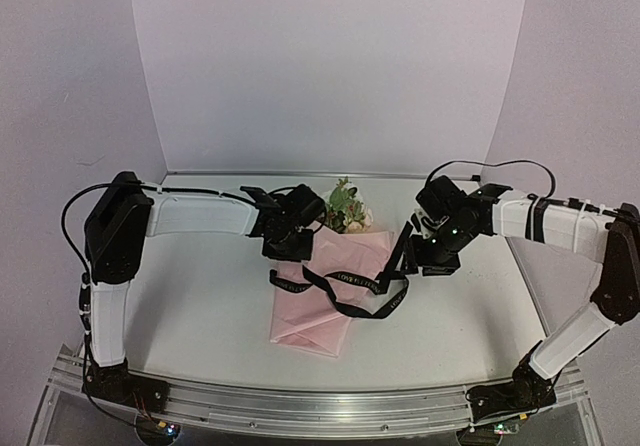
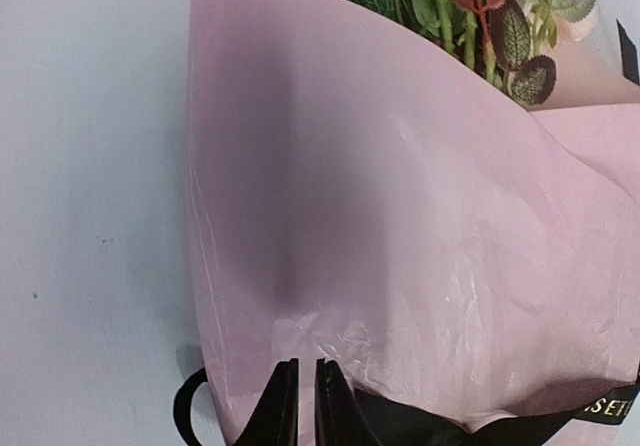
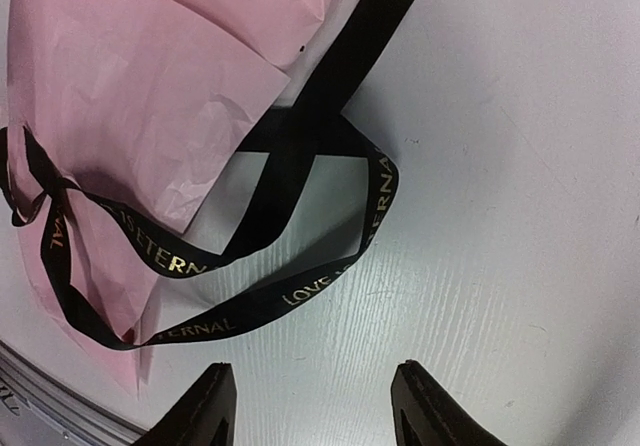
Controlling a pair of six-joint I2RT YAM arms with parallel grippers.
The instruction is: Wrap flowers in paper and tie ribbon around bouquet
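Note:
The bouquet lies wrapped in pink paper [image 1: 312,321], flowers [image 1: 347,206] toward the back; green stems [image 2: 468,31] show above the paper's edge in the left wrist view. A black ribbon [image 1: 352,278] with printed lettering crosses the wrap and loops out to its right. In the right wrist view the ribbon [image 3: 290,181] overlaps itself beside the paper. My left gripper is over the paper's left part, its fingers drawn nearly together, with nothing visible between the tips. Right of the wrap, my right gripper stands open, its fingers wide apart and empty.
White table [image 1: 430,331] lies bare to the front right and on the left [image 1: 190,306]. Plain walls enclose the back and sides. A metal rail [image 1: 320,399] runs along the front edge.

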